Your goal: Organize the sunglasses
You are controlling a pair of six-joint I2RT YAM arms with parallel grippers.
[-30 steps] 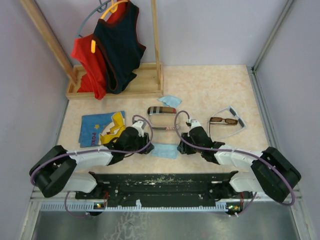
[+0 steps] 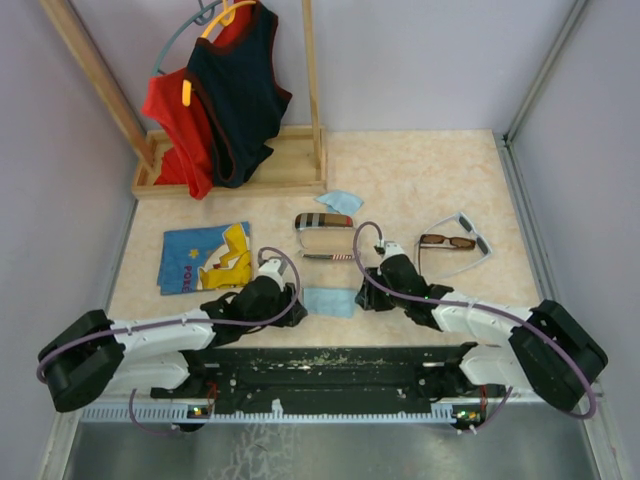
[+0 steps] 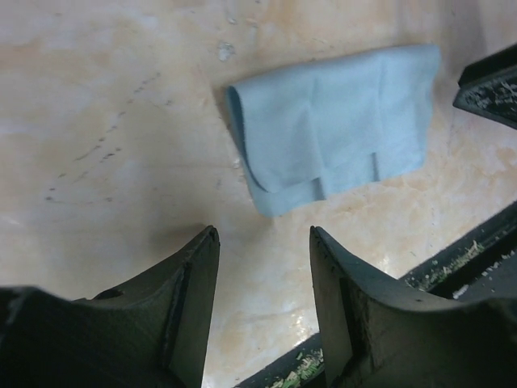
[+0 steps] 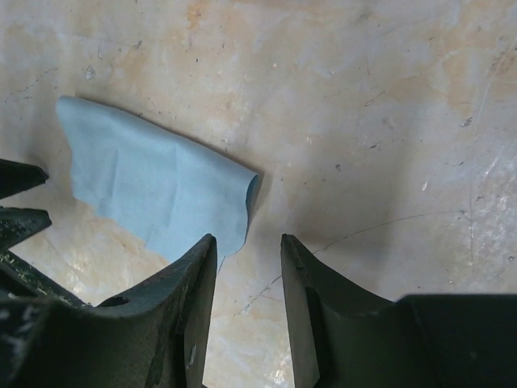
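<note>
A folded light blue cloth (image 2: 328, 302) lies flat at the front middle of the table, between my grippers. In the left wrist view the cloth (image 3: 331, 125) is just beyond my left gripper, whose fingers stand apart with nothing between them. My right gripper is also open and empty, beside the right end of the cloth (image 4: 161, 170). Dark-framed sunglasses (image 2: 447, 241) and white-framed ones (image 2: 478, 242) lie at the right. Behind the cloth are a striped case (image 2: 323, 220) and a thin striped item (image 2: 328, 257).
Another blue cloth (image 2: 340, 200) lies at the back middle. A blue bag (image 2: 180, 262) with yellow fabric (image 2: 230, 262) is at the left. A wooden rack (image 2: 295, 160) with hanging clothes stands at the back left. The back right is clear.
My left gripper and arm have moved a little toward the front left. My right arm has shifted slightly to the right and front. The cloth has not visibly moved.
</note>
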